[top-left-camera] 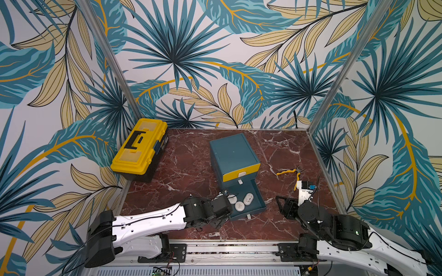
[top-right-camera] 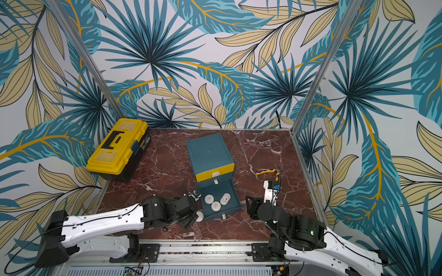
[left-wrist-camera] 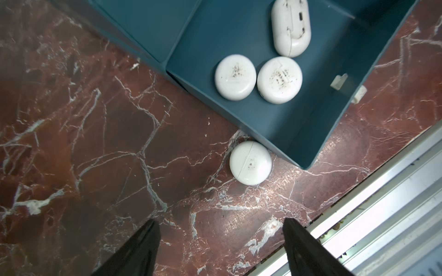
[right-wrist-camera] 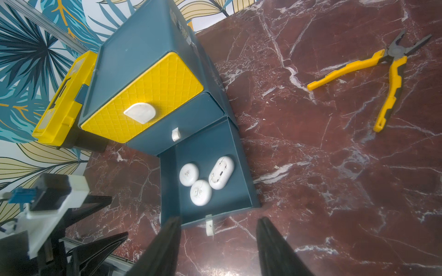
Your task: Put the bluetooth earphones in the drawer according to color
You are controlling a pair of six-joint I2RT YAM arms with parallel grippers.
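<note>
Two round white earphone cases (left-wrist-camera: 235, 77) and an oblong white one (left-wrist-camera: 291, 27) lie inside the pulled-out lower blue drawer (right-wrist-camera: 240, 161). Another round white case (left-wrist-camera: 251, 162) is on the marble table, just outside the drawer's front left corner. My left gripper hovers above the table beside that case, its fingers apart and nothing between them. Over the table right of the drawer, my right gripper is open and empty. The upper drawer with a yellow front (right-wrist-camera: 147, 99) is closed.
Yellow-handled pliers (right-wrist-camera: 391, 59) lie spread on the table's right side. A yellow toolbox (top-left-camera: 140, 147) stands at the back left. The metal rail (left-wrist-camera: 368, 216) runs along the table's front edge. Table left of the drawer is bare except for the round white case and the toolbox.
</note>
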